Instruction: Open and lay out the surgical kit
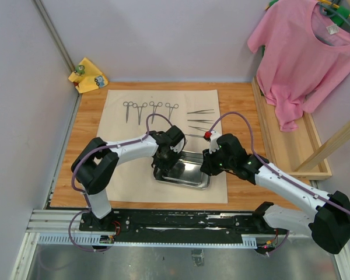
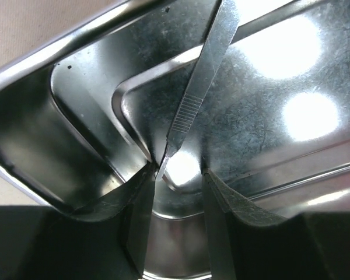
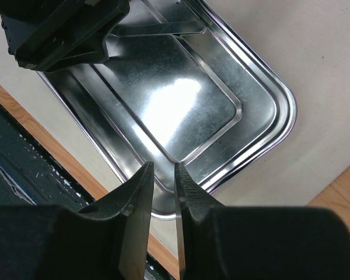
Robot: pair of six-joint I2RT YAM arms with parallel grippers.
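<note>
A steel tray [image 1: 189, 173] lies on the beige mat. In the left wrist view a flat metal instrument [image 2: 193, 93] with a ridged grip lies in it, its narrow end at my left gripper, whose fingers stand apart, open, around that end. My right gripper hovers over the tray's right end, its fingertips close together; I cannot see anything between them. On the mat [image 1: 122, 186] behind the tray stand out several scissor-like clamps [image 1: 139, 109] in a row and several slender instruments [image 1: 201, 121] to their right.
A wooden box [image 1: 308, 166] with a post and a pink shirt [image 1: 291, 58] are at the right. A yellow cloth [image 1: 88, 76] lies at the back left. The mat's front left is clear.
</note>
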